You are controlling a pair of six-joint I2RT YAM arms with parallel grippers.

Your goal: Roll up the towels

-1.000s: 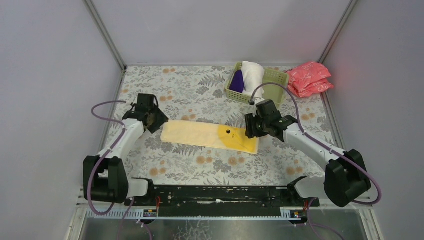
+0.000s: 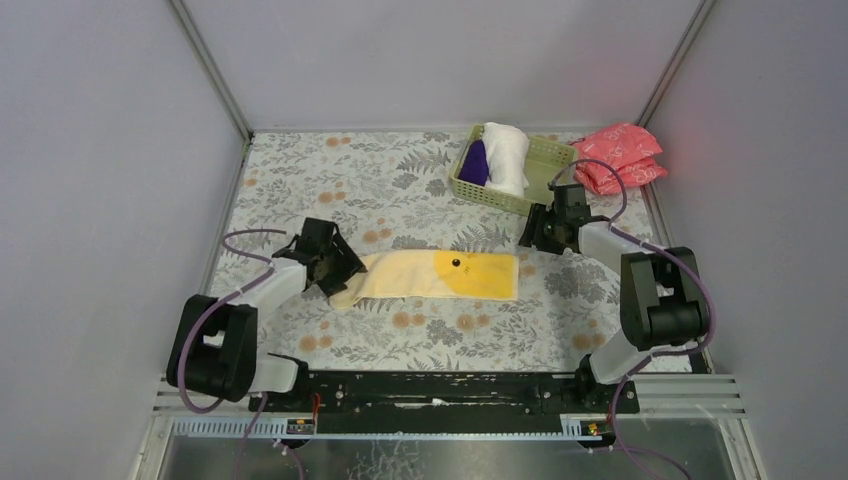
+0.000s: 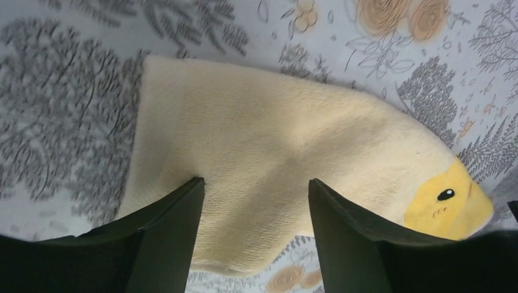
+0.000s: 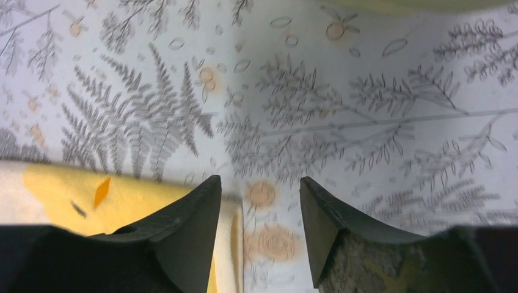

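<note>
A cream towel (image 2: 405, 273) with a yellow end and a black eye-like dot lies lengthwise across the table, its left end skewed toward the front. Over that left end is my left gripper (image 2: 348, 275), partly covering it in the top view. In the left wrist view its two fingertips (image 3: 194, 194) stand apart with flat cream cloth below; whether they touch the cloth I cannot tell. My right gripper (image 2: 531, 238) is open and empty, just beyond the towel's far right corner. The right wrist view shows the yellow end (image 4: 140, 195) at lower left, partly behind a finger.
At the back right stands a green basket (image 2: 485, 198) holding a white towel (image 2: 506, 155) and a purple cloth (image 2: 474, 165). Folded red cloths (image 2: 615, 155) lie right of it. The patterned tabletop (image 2: 400, 340) is clear in front of the towel and at the back left.
My left gripper has moved right and toward the front, over the towel's left end, and that end has shifted frontward too. The right gripper moved right, off the yellow end.
</note>
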